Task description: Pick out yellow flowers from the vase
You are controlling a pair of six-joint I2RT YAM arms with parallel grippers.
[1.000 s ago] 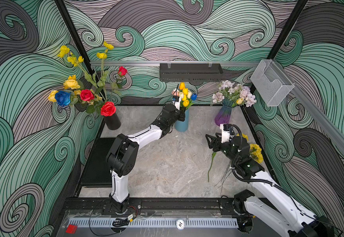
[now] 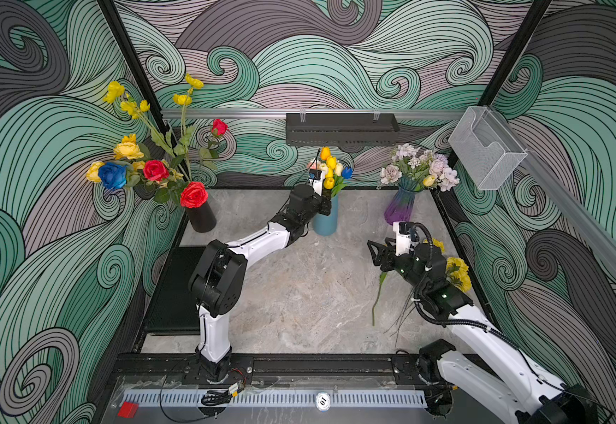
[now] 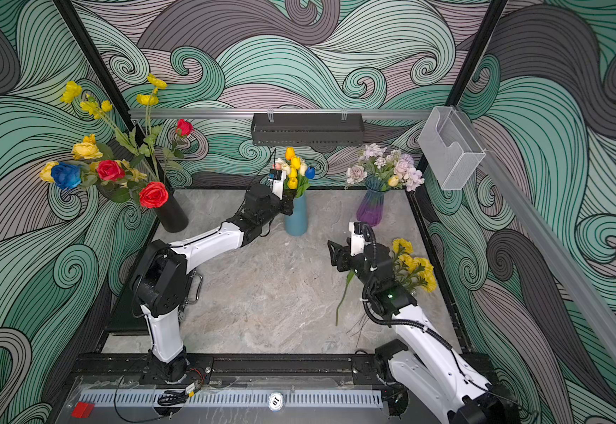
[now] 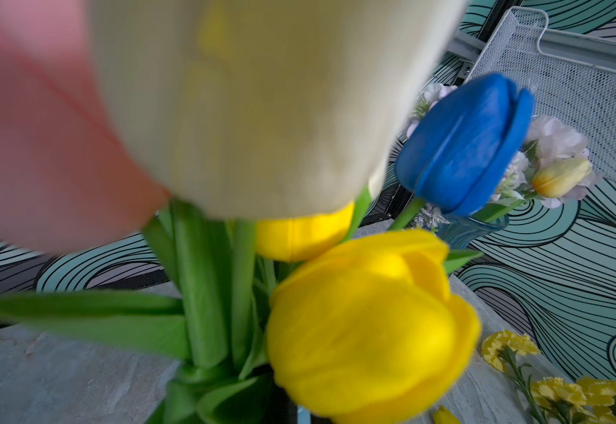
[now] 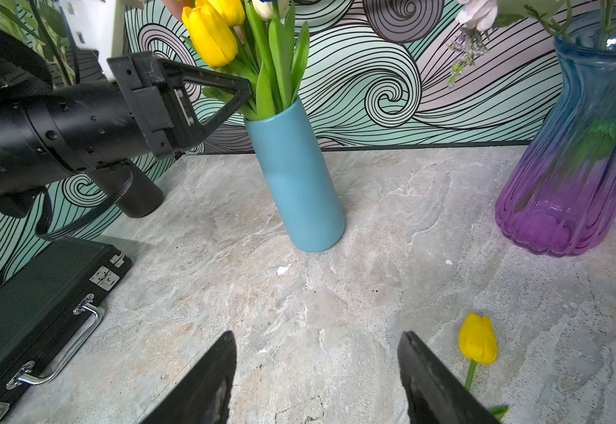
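The light blue vase (image 5: 294, 183) holds yellow, white, pink and blue tulips. My left gripper is shut at its stems, just below the yellow tulips (image 5: 209, 35); what, if anything, lies between its fingers is hidden. In the left wrist view a yellow tulip (image 4: 364, 325) fills the lower middle, with blurred white and pink blooms above it. My right gripper stands open over the grey table, nothing between its fingers. A loose yellow tulip (image 5: 477, 337) lies on the table partly under it, its stem reaching out in front.
A black vase of roses (image 2: 200, 215) stands back left, a purple vase (image 5: 569, 190) back right. A dark case (image 5: 39, 311) lies on the left. Yellow carnations (image 3: 421, 272) lie at the right. The table's middle is clear.
The tulips around my left gripper have shifted slightly in the top left view. Both arms are nearly still.
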